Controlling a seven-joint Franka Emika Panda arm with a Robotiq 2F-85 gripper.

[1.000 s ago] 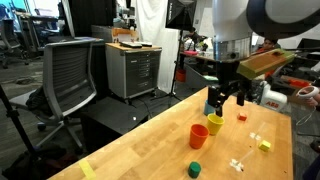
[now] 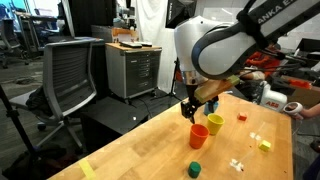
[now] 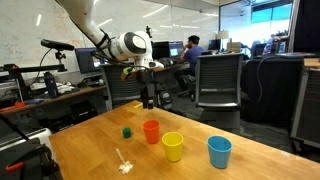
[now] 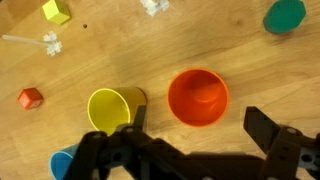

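Seen from above in the wrist view, a red cup (image 4: 198, 98) has its open mouth facing up. My gripper is open, one finger to each side of the cup's near edge, and nothing is held. In exterior view 1 the gripper (image 2: 200, 110) hangs above the red cup (image 2: 198, 137), clear of it. A yellow cup (image 4: 108, 110) stands close to the left finger, and a blue cup (image 4: 62, 162) is partly cut off at the lower left. All three cups (image 3: 151, 131) stand upright on the wooden table in exterior view 2.
A green object (image 4: 285, 15) lies beyond the red cup to the right. A yellow block (image 4: 57, 11), a red block (image 4: 30, 98) and small white pieces (image 4: 53, 43) are scattered about. Bare tabletop (image 2: 140, 150) extends left of the cups in exterior view 1.
In exterior view 1 the arm and gripper have swung left, from the yellow cup's side to over the red cup. The cups have stayed put.
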